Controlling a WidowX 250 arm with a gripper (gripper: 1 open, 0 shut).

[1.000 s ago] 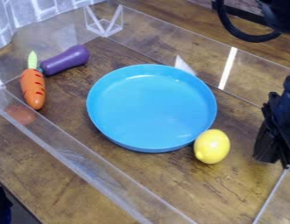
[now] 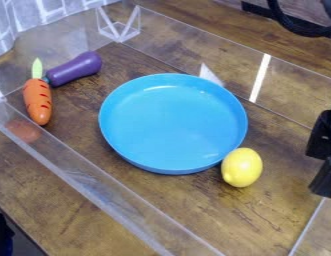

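A round blue plate (image 2: 173,118) lies in the middle of the wooden surface. A yellow lemon (image 2: 241,168) rests just outside its lower right edge. At the upper left, an orange toy carrot (image 2: 37,98) and a purple eggplant (image 2: 73,68) lie near each other. My black gripper (image 2: 321,165) is at the right edge of the view, right of the lemon and mostly cut off, so its opening cannot be made out.
Clear plastic walls border the work area along the left and top. Bare wood lies right of the plate and below the lemon. A black cable loops at the top right corner.
The gripper has moved to the right, mostly out of the frame. The plate, lemon, carrot and eggplant are where they were.
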